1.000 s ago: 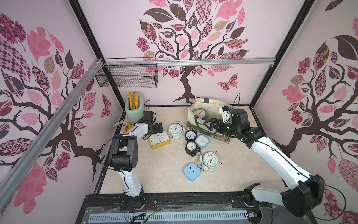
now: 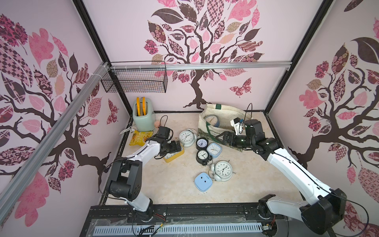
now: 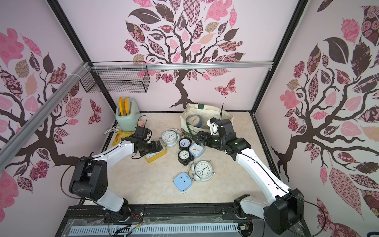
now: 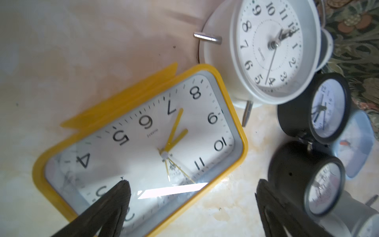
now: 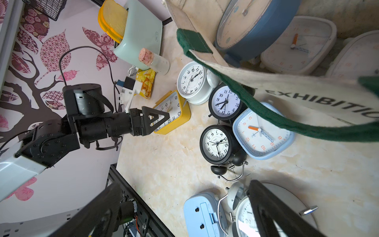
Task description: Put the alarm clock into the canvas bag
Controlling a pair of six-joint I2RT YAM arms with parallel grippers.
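Observation:
A yellow-framed alarm clock lies face up on the left part of the table. Over its right end my left gripper is open, with no clock between its fingers. The canvas bag stands at the back right, its mouth held wide, and a blue-rimmed clock and paler clocks show inside. My right gripper is open and empty in front of the bag. On the table are also a white twin-bell clock, two black clocks and a pale blue clock.
A larger white clock and a blue clock lying face down are towards the front. A mint toaster, a yellow packet and a corked jar crowd the back left. The front left of the table is clear.
My left gripper has come right and forward over the yellow clock. That clock has shifted slightly right and towards the front, and the white one beside it slightly too. The right arm has barely moved.

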